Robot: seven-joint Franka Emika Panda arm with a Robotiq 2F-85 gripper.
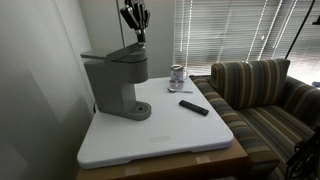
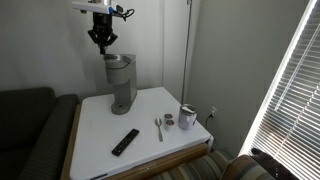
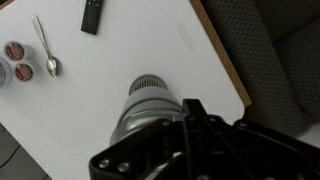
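Note:
A grey single-serve coffee maker (image 1: pixel 112 75) stands upright at the back left of the white table. My gripper (image 1: pixel 140 41) points down just over its top front; in the second exterior view the gripper (image 2: pixel 102 50) is at the top of the machine (image 2: pixel 122 85). Whether it touches the lid is unclear. From the wrist, the coffee maker (image 3: pixel 150 98) lies below, partly covered by the dark gripper. Its fingers are together and nothing shows between them.
A black remote (image 2: pixel 125 142), a spoon (image 2: pixel 158 130), small pods (image 2: pixel 169 119) and a light mug or canister (image 2: pixel 187 117) sit on the white table (image 2: pixel 150 102). A striped armchair (image 1: pixel 250 85) adjoins it. The table's front is clear.

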